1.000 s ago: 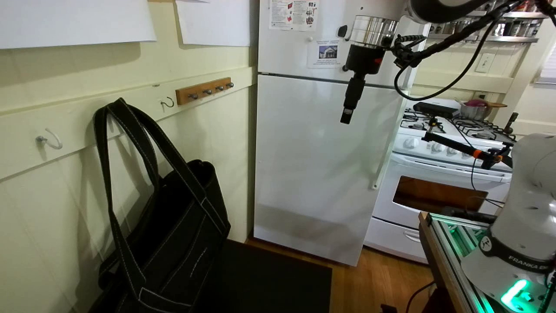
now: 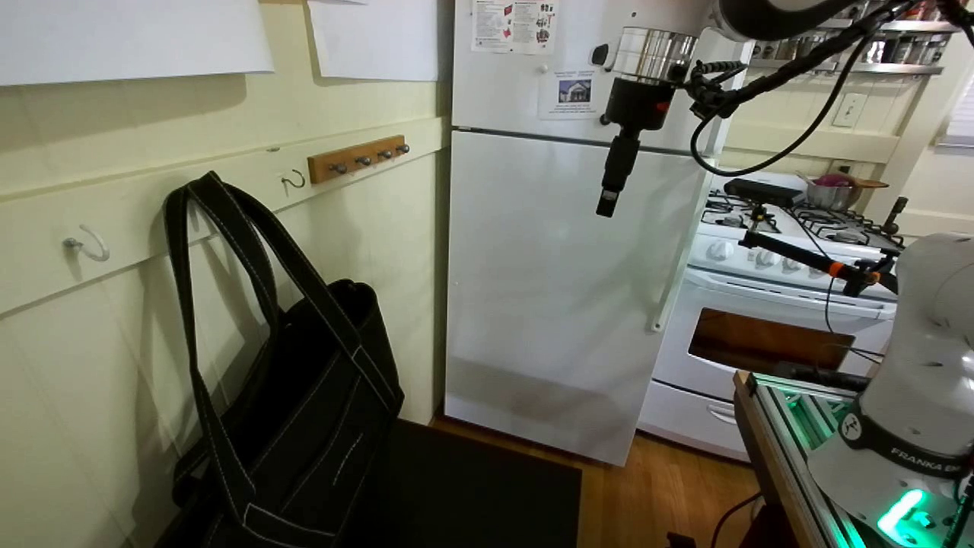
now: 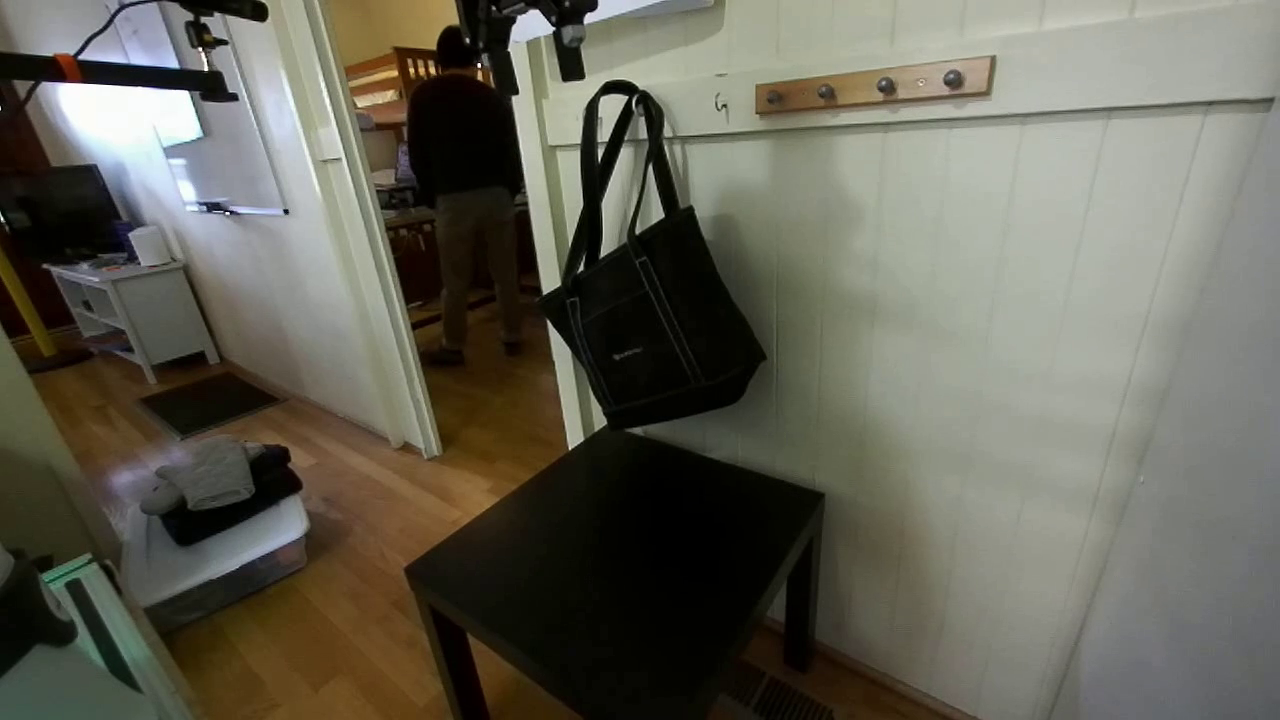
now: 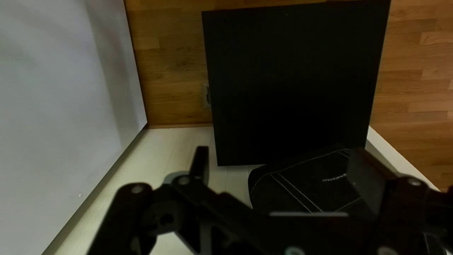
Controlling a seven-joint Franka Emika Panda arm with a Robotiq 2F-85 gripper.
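Note:
A black tote bag [image 2: 310, 411] with white stitching hangs at the wall, its two long handles [image 3: 654, 156] looped up at the hook rail. The hook bearing them is mostly hidden by the straps. Well out from the wall, in front of the fridge, my gripper [image 2: 607, 202] points downward in exterior view 1. Its fingers [image 3: 570, 60] stand apart at the top of exterior view 2, open with nothing between them. Seen from the wrist, the bag [image 4: 305, 182] shows beyond the open fingers, near the lower middle, without contact.
Below the bag stands a black table [image 3: 624, 540] with a bare top. A white hook [image 2: 90, 245], a small metal hook [image 2: 294, 180] and a wooden peg rack [image 2: 358, 158] are empty. The fridge [image 2: 557, 292] borders the wall. A person [image 3: 462, 180] stands in the far doorway.

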